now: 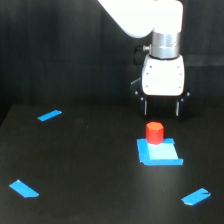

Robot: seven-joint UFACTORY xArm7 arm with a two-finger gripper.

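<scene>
A red block with a many-sided outline stands upright at the back left part of a white square edged with blue tape. Behind and above it hangs my gripper, pointing down from the white arm. Its two thin dark fingers are spread wide apart, so it is open, with nothing between them. Clear space shows between the fingers and the block.
Strips of blue tape lie on the dark table: one at the back left, one at the front left and one at the front right. The table's middle and left are free. A dark curtain hangs behind.
</scene>
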